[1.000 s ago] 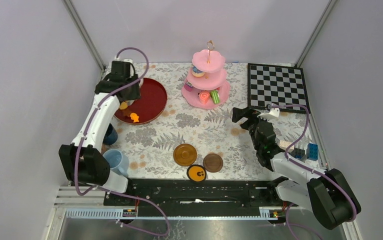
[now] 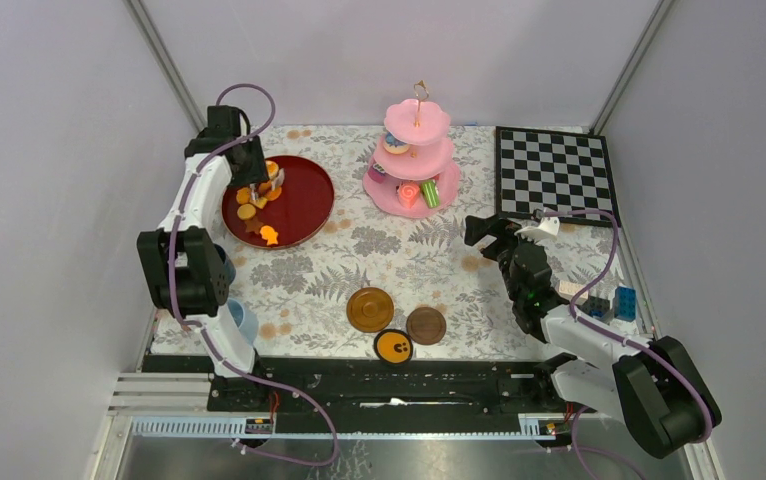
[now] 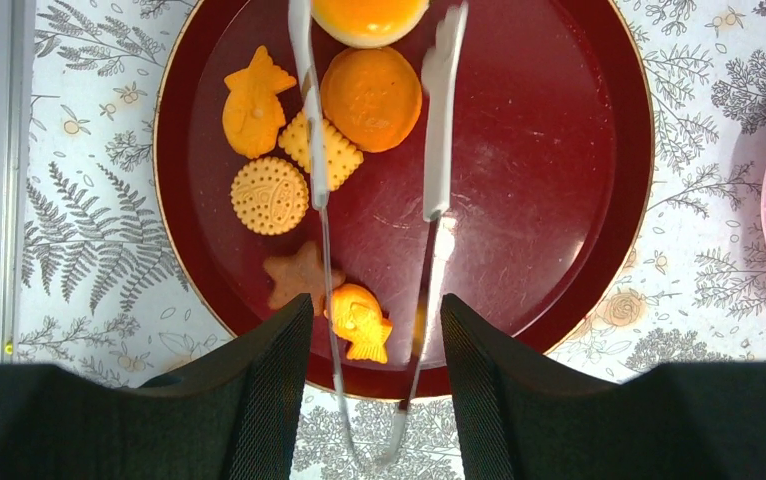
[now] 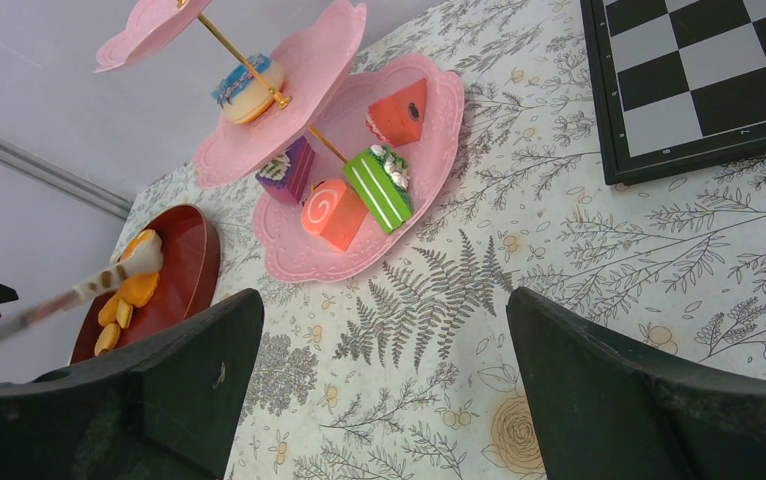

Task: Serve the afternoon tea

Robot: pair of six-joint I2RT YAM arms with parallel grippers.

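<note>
In the left wrist view, my left gripper is part open around a pair of white-tipped tongs (image 3: 439,150), its fingers on either side of their arms. The spread tongs reach over a dark red round tray (image 3: 549,170). Their tips flank an orange-and-white round piece (image 3: 367,20) and a flat orange disc (image 3: 371,98); contact cannot be told. Several biscuits lie lower left, among them a scalloped round one (image 3: 270,196) and an orange fish (image 3: 361,322). My right gripper stands open and empty, facing a pink tiered stand (image 4: 439,150) with several small cakes.
A checkered board (image 2: 556,172) lies at the back right. Two brown discs, one the larger plate (image 2: 370,309), and a black-rimmed yellow coaster (image 2: 393,346) lie near the front edge. A light blue cup (image 2: 244,322) is beside the left arm. The table's middle is clear.
The left arm has swung left and slightly away from the front edge, its tongs still over the tray. The right arm and the stand have not moved.
</note>
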